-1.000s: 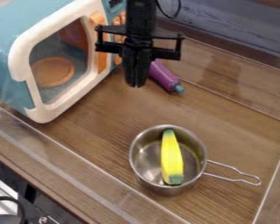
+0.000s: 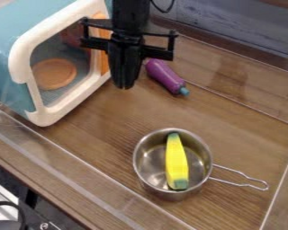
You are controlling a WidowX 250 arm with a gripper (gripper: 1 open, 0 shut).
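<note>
My black gripper [image 2: 125, 79] hangs in the upper middle, just right of the toy microwave's open front, shut with nothing seen between its fingers. A purple eggplant [image 2: 167, 77] lies on the wooden counter behind it to the right. A yellow-green toy corn or squash [image 2: 176, 165] rests inside a steel pot [image 2: 148, 168] with a wire handle at the front right. The teal and white toy microwave [image 2: 15, 47] stands at the left with an orange round plate [image 2: 55, 72] inside.
The middle and right of the counter are clear except for the pot and the eggplant. A grey wooden backboard [image 2: 237, 27] runs along the back. The counter's front edge is at lower left, with dark cables beyond it.
The gripper has moved left, toward the microwave, over the last second. The objects have stayed where they were.
</note>
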